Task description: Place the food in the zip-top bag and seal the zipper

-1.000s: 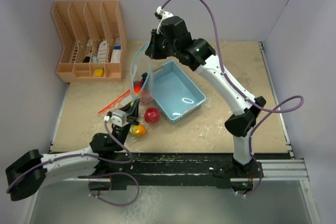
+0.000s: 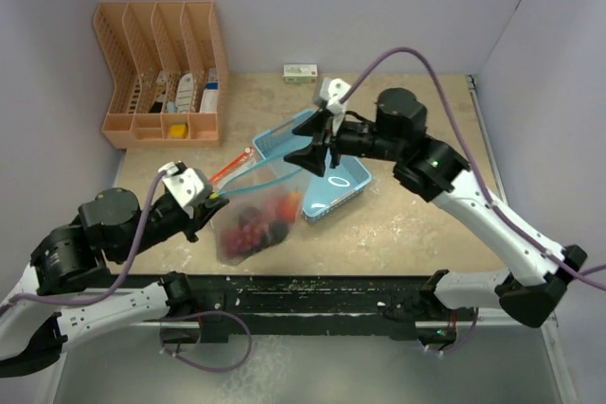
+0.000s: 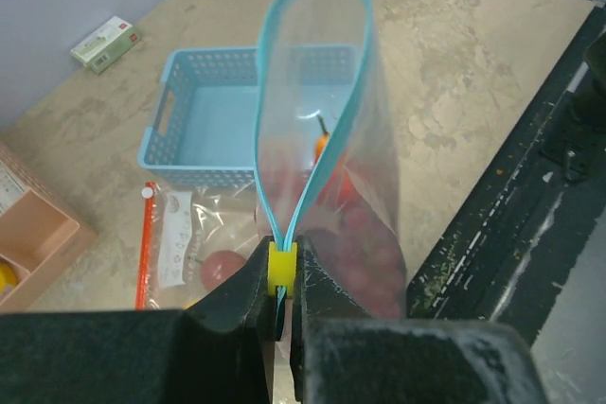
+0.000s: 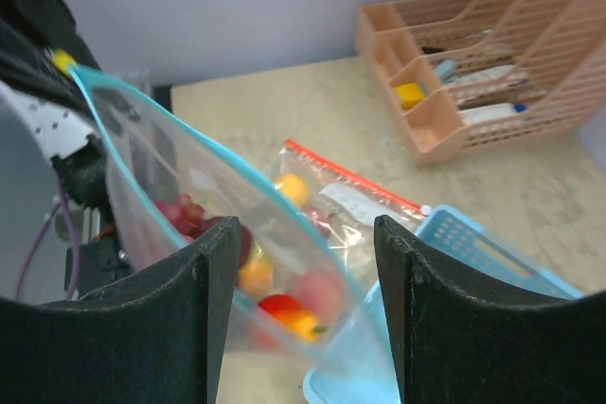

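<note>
The clear zip-top bag [image 2: 248,203] hangs tilted above the table, its blue-edged mouth spread open. Grapes [image 2: 244,232], a dark fruit and orange and red food show inside. My left gripper is shut on one corner of the mouth, at the yellow slider [image 3: 282,267]. My right gripper stands open at the opposite end of the mouth, and in its own view the blue rim [image 4: 256,175] runs into the space between the fingers. Whether the rim touches either finger cannot be told.
A blue basket [image 2: 333,198] lies behind and to the right, empty where visible. Flat on the table is a second clear bag with a red strip [image 3: 146,243] and food inside. The peach organizer [image 2: 115,130] stands at the back left. Table space at right is free.
Over the last second the left gripper moved left, the right gripper came right and toward the front, and the bag, with food in it, came toward the front.
</note>
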